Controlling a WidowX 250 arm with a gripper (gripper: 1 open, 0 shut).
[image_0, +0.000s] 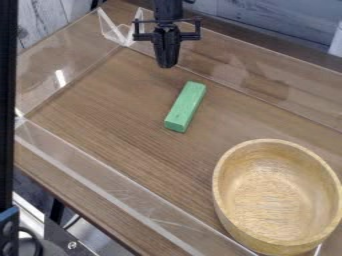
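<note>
A dark robot gripper (167, 55) hangs at the top centre of the camera view, above the back part of the wooden table (94, 130); it looks shut, with nothing visible between its fingers. A green rectangular block (185, 106) lies flat in the middle of the table, in front of the gripper and apart from it. A large round tan bowl (271, 195) stands at the near right.
Clear plastic edging runs along the left and near side of the table, with a pale clear piece (115, 28) at the back left. The left of the tabletop is bare, as is the back right.
</note>
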